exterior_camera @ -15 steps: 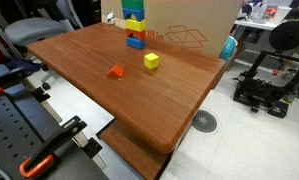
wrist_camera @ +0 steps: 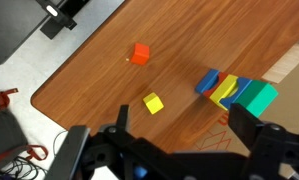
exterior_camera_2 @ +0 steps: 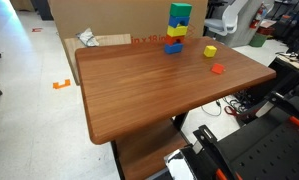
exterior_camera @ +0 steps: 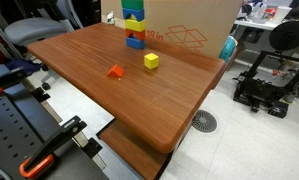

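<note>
A tower of several blocks, with green on top and blue at the bottom, stands upright at the table's back edge; its yellow block (exterior_camera: 135,25) and green block (exterior_camera_2: 181,9) show in the exterior views. Apart from it, a loose yellow block (exterior_camera: 151,61) and a small red-orange block (exterior_camera: 116,71) rest on the wooden table (exterior_camera: 174,105). From above, the wrist view has my gripper open, its dark fingers far apart at the lower left and right. The loose yellow block (wrist_camera: 153,103) appears between them but lower down, and the tower's green block (wrist_camera: 256,98) lies near the right finger.
A pale board (exterior_camera: 189,25) with red line drawings stands behind the table. Dark equipment (exterior_camera: 34,125) borders the near side. Much of the tabletop (exterior_camera_2: 129,95) is bare, ending at a rounded edge with floor beyond.
</note>
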